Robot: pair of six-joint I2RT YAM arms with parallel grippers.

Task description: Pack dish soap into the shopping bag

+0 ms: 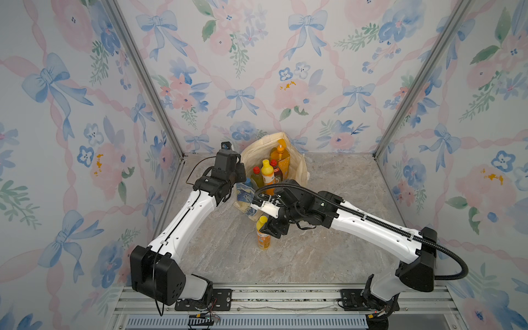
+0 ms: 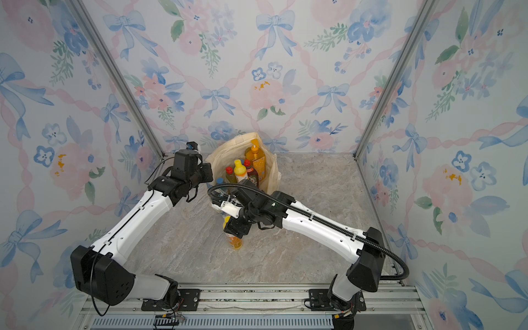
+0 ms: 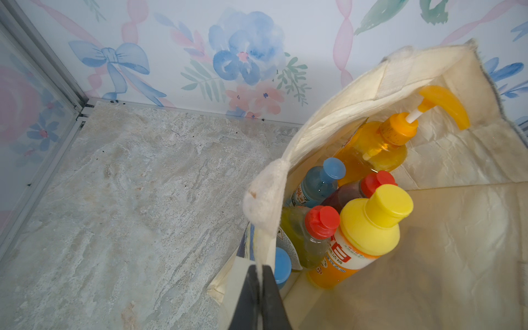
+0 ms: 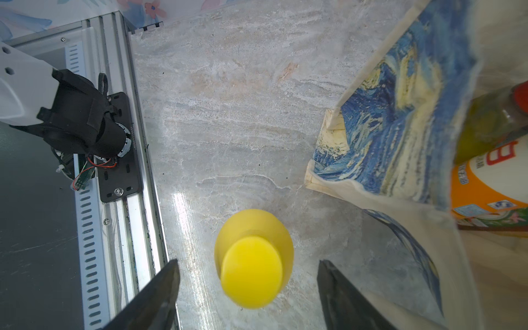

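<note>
On the bare table in front of the bag stands an upright bottle with a yellow cap (image 4: 253,269) and orange body (image 1: 264,242). My right gripper is open above it, one finger on either side of the cap and apart from it. The cream shopping bag (image 3: 467,231) holds several bottles, among them a yellow-capped one (image 3: 352,236), a red-capped green one (image 3: 308,236) and an orange pump bottle (image 3: 379,145). At the bag's left rim my left gripper is shut on the bag's edge.
The bag's blue-and-white patterned flap (image 4: 385,121) hangs just behind and left of the standing bottle. Free table (image 1: 341,214) lies to the right of the bag and along the front. The metal front rail (image 1: 286,288) bounds the near edge.
</note>
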